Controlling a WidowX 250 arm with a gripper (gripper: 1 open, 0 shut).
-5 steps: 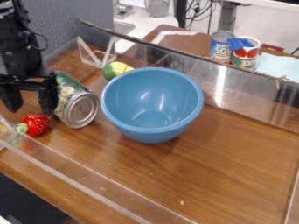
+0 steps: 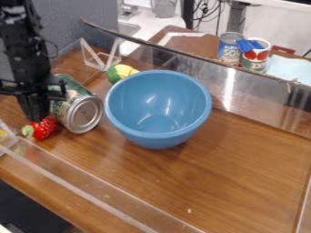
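Observation:
My black gripper [image 2: 35, 102] is low at the left, just above and behind a red strawberry [image 2: 43, 129]; whether anything is between its fingers is hard to see, and it looks shut. A large can [image 2: 80, 113] lies on its side right beside the gripper. A blue bowl [image 2: 158, 107] stands empty at the centre of the wooden table [image 2: 219, 182]. A yellow-green fruit [image 2: 125, 71] sits behind the bowl.
Clear barriers [image 2: 243, 104] border the work area. Behind them stand two cans [image 2: 230, 50] [image 2: 254, 59]. The table right of and in front of the bowl is clear. Another yellow item is at the left edge.
My gripper has shifted slightly toward the strawberry since a second ago. The bowl and can look unchanged.

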